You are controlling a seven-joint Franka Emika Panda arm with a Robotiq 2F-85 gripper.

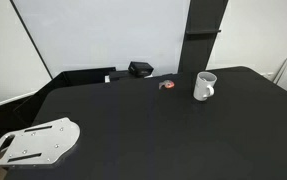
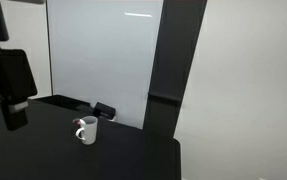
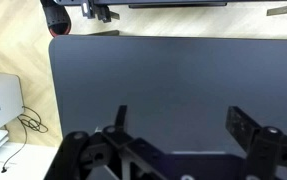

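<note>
A white mug [image 1: 204, 86] stands upright towards the back right of the black table, its handle facing the right in exterior view 1. Close by on its left lies a small orange and dark object [image 1: 167, 85]; in exterior view 2 it is mostly hidden behind the mug [image 2: 88, 130]. My gripper is open over bare tabletop, with its two dark fingers [image 3: 120, 119] wide apart and nothing seen between them. Neither mug nor small object shows clearly in the wrist view. Black parts of the arm [image 2: 8, 75] hang at the left of exterior view 2, apart from the mug.
A small black box [image 1: 140, 69] sits at the table's back edge. A silver slotted plate [image 1: 33, 142] is at the left front. Most of the black table [image 1: 143, 135] is clear. Beyond its edge, a white box with a cable stands on the floor.
</note>
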